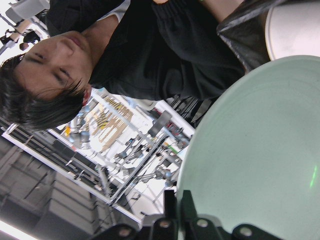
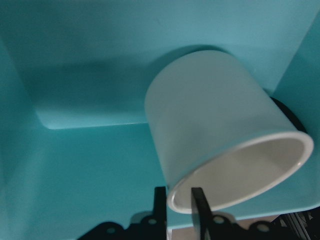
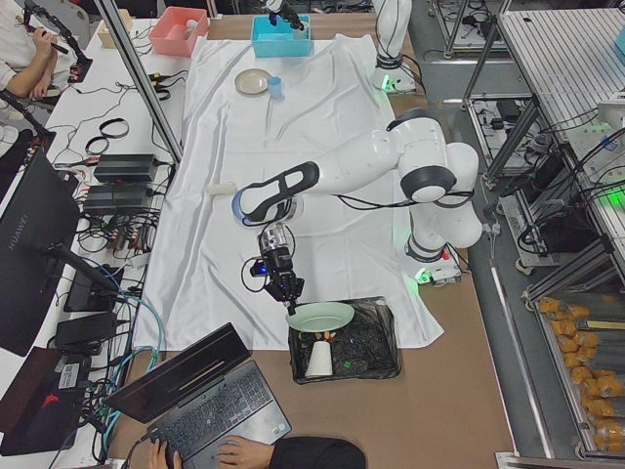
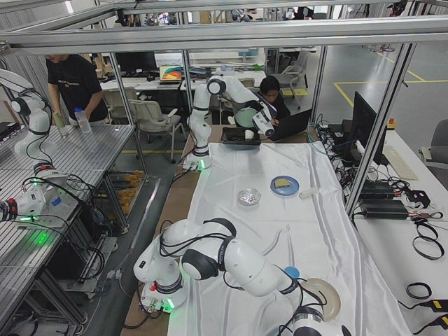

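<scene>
A pale green plate (image 3: 320,315) is tilted over a black lined tray (image 3: 366,357) at the near end, with my left gripper shut on its rim. A white cylindrical object (image 3: 319,362) lies in that tray. At the far end, my right gripper stands open at the rim of a white cup (image 2: 210,105) lying on its side inside a turquoise bin (image 2: 75,155).
A blue plate (image 4: 285,191), clear bowl (image 4: 248,197), beige plate (image 3: 252,83) and blue cup (image 3: 275,88) are on the white cloth. A laptop (image 3: 225,410) and seated person are beside the black tray. Much of the cloth is clear.
</scene>
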